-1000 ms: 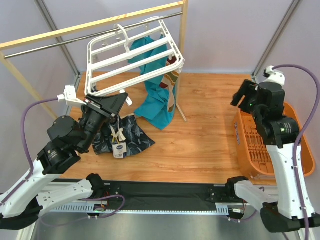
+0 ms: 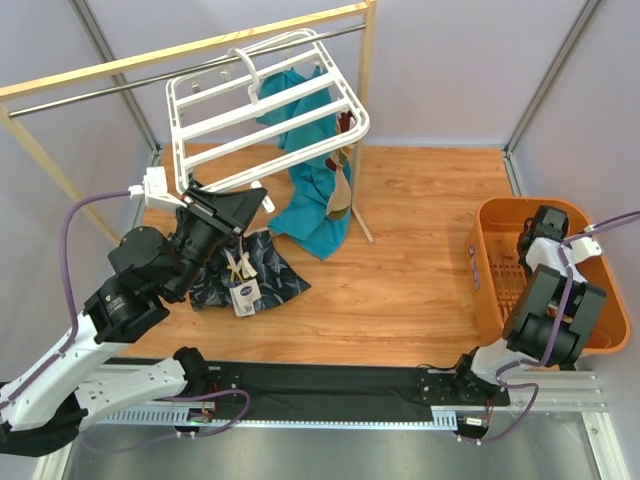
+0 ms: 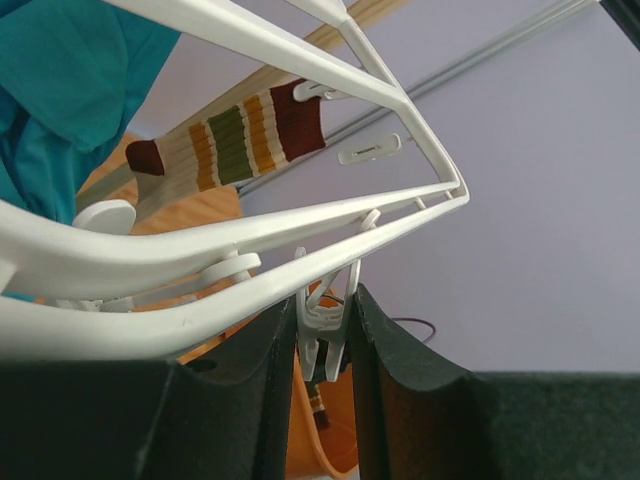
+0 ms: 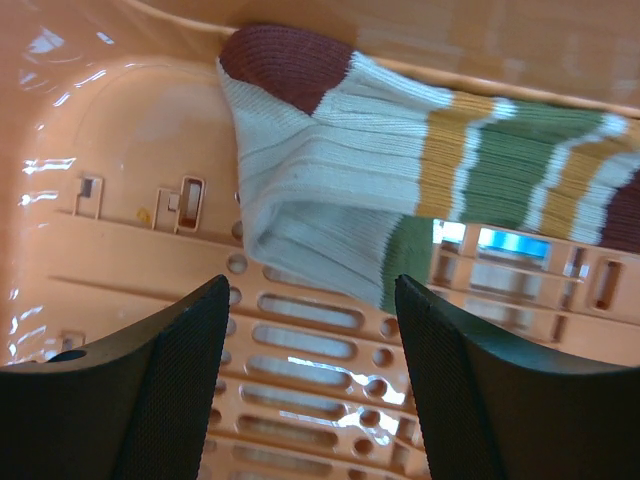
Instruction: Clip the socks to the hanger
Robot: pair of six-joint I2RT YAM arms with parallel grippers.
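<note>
The white multi-bar hanger (image 2: 267,100) hangs from the rack, with a striped sock (image 3: 232,145) dangling from it. My left gripper (image 2: 238,210) is shut on a white clip (image 3: 325,320) at the hanger's near edge. My right gripper is down inside the orange basket (image 2: 485,310), its fingers apart with nothing between them. Just beyond its fingertips a folded striped sock (image 4: 480,160) in cream, maroon, ochre and green lies on the basket floor against the wall.
A teal cloth (image 2: 305,225) hangs under the hanger onto the wooden floor (image 2: 415,250). A dark patterned cloth with a tag (image 2: 285,280) lies behind the left arm. The middle of the floor is clear. The wooden rack (image 2: 365,60) frames the left side.
The right arm has swung right and down from above the basket into it. Over the last second my left gripper and the hanger shifted slightly right.
</note>
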